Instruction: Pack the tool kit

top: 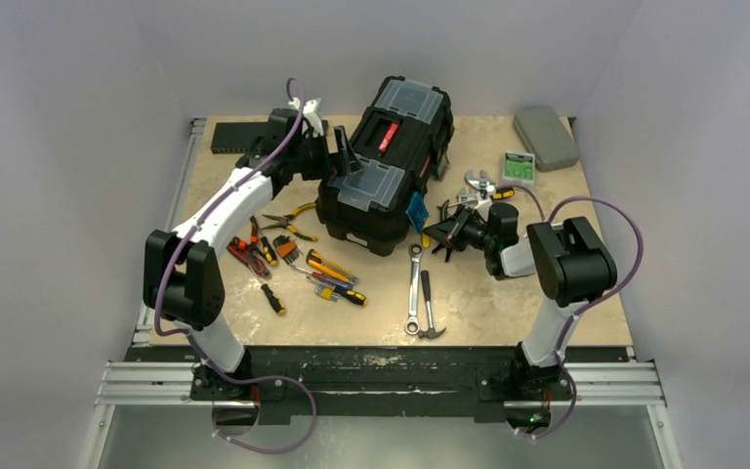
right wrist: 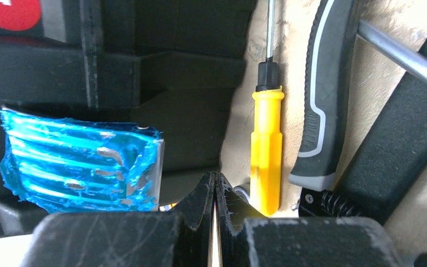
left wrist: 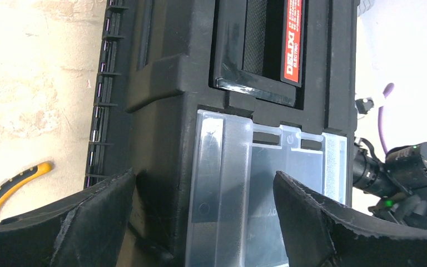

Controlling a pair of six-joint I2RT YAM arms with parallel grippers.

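Observation:
The black toolbox (top: 405, 137) stands closed at the back centre, clear compartment lids on top. My left gripper is over its near-left lid (left wrist: 219, 167), fingers apart and nothing visibly held. A blue latch (right wrist: 83, 161) stands out from the box's right side. My right gripper is shut beside it, low over a yellow screwdriver (right wrist: 266, 150), a black-grey handle (right wrist: 322, 111) and other tools, with nothing between its fingertips.
Pliers, screwdrivers and a knife (top: 327, 264) lie front left. A long wrench (top: 413, 293) and hammer (top: 427, 298) lie at front centre. A grey case (top: 545, 137) and green box (top: 519, 168) sit back right.

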